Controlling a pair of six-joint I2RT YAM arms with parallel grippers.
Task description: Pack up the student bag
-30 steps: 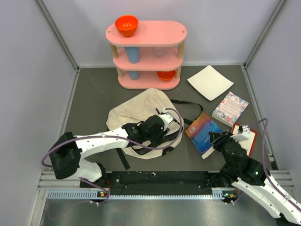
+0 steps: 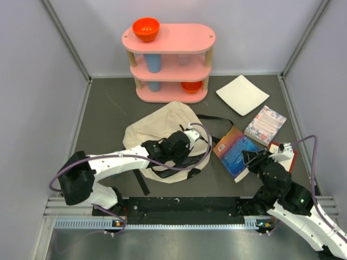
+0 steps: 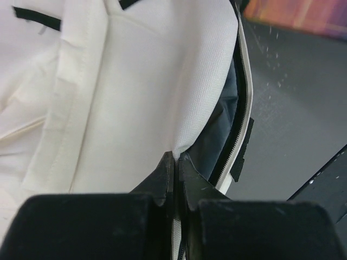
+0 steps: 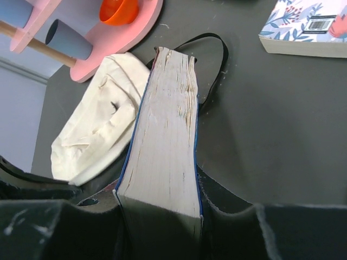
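Note:
The cream student bag (image 2: 157, 124) lies flat in the middle of the table, its zipped opening facing the front right. My left gripper is shut on the upper fabric edge of the bag; beside the pinch, the dark lining (image 3: 217, 127) shows through a gap along the zipper (image 3: 234, 141). In the right wrist view a thick blue-covered book (image 4: 165, 119) stands between the fingers of my right gripper, which is shut on it. From above, this book shows an orange and blue cover, held right of the bag.
A floral book (image 2: 264, 124), a white pad (image 2: 242, 95) and a red-edged book (image 2: 293, 162) lie at the right. The pink shelf (image 2: 173, 93) with cups and bowls stands behind the bag. A black strap (image 4: 222, 51) loops out beside the bag.
The gap at the bag's zipper looks wider. The right gripper has shifted slightly, still with the book.

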